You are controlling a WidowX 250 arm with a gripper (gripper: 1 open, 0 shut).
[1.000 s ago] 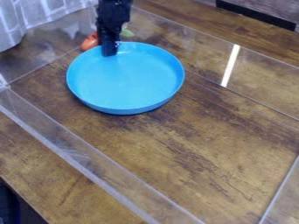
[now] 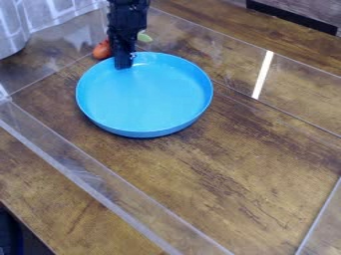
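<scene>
A blue round plate (image 2: 144, 100) lies on the wooden table, upper left of centre. My dark gripper (image 2: 123, 56) reaches down from the top to the plate's back rim; whether its fingers are open or shut on the rim is too small to tell. A red-orange object (image 2: 102, 50) sits just left of the gripper, behind the plate, and a pale green item (image 2: 146, 38) shows to the right of the gripper, partly hidden.
A grey cloth with a white grid pattern hangs at the top left. Clear strips cross the table at left and right. The wooden surface (image 2: 226, 189) to the front and right is free.
The plate and gripper have shifted very slightly toward the front of the view.
</scene>
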